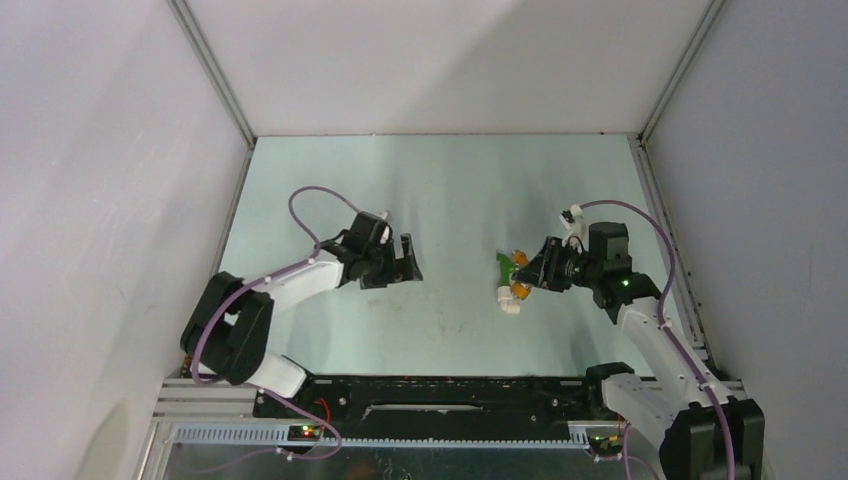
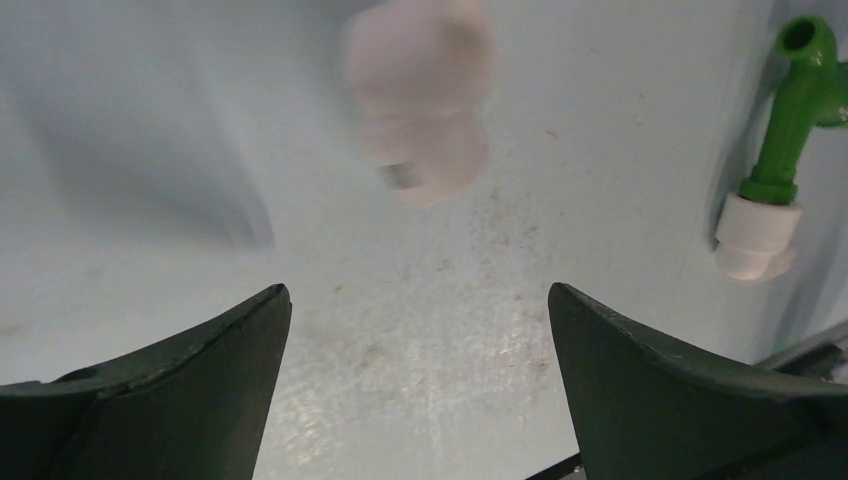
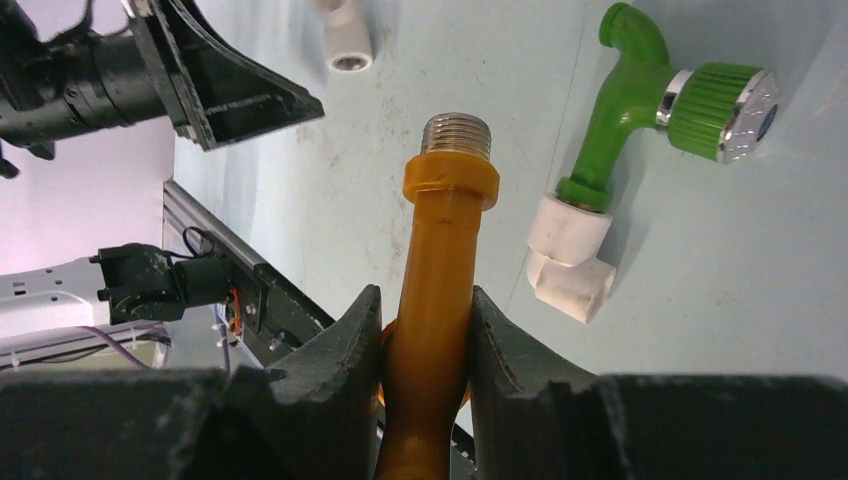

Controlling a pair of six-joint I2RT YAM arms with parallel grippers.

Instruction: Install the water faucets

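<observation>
My right gripper (image 1: 541, 264) is shut on an orange faucet (image 3: 435, 260), whose threaded metal end points away from the fingers. Beside it on the board lies a green faucet (image 3: 610, 120) with a chrome-and-green knob, joined to a white elbow fitting (image 3: 571, 280). My left gripper hangs open above the left-middle of the board, empty; below it a blurred white fitting lies on the board, also seen at the top of the right wrist view.
The pale board (image 1: 450, 180) is clear at the back and centre. Walls enclose it at the back and sides; a dark rail (image 1: 450, 390) runs along the front edge.
</observation>
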